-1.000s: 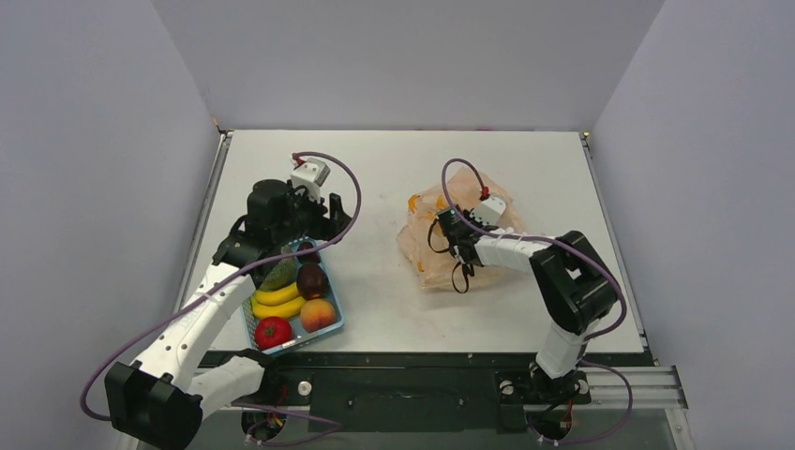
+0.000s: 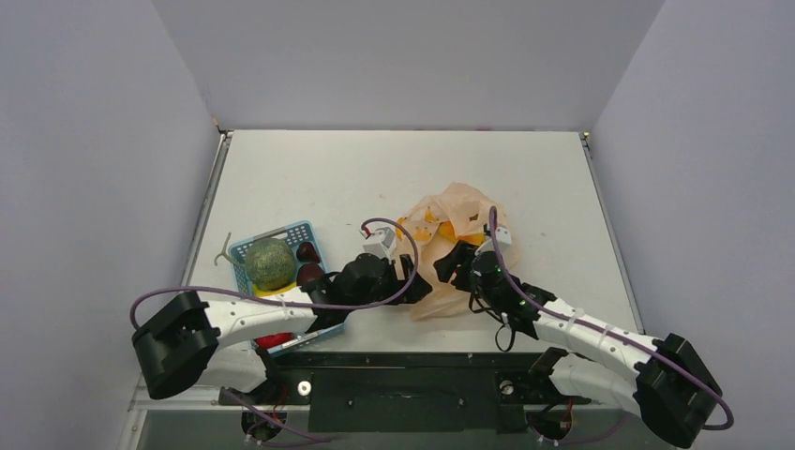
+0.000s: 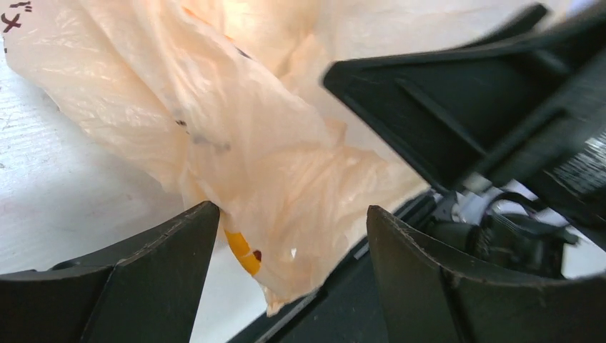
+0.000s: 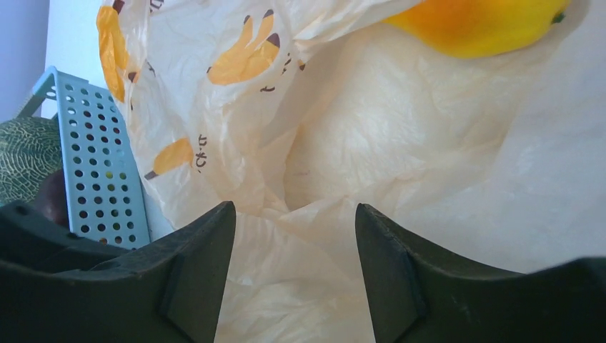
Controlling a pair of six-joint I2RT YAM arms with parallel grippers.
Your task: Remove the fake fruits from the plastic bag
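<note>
The crumpled translucent bag (image 2: 450, 202) lies right of centre on the table, with yellow fruit (image 4: 479, 25) showing inside at the top of the right wrist view. My left gripper is open at the bag's near left side, bag plastic between and beneath its fingers. My right gripper hangs over the bag's opening, fingers apart, with only plastic visible below them. In the left wrist view a black part of the right gripper sits close above.
A blue perforated basket (image 2: 300, 234) with a melon (image 2: 269, 262) and other fruits stands at the left, partly under my left arm. The back of the table (image 2: 375, 159) is clear.
My left gripper has swung down and right from beside the basket to the bag's near edge. My right gripper has moved toward the front.
</note>
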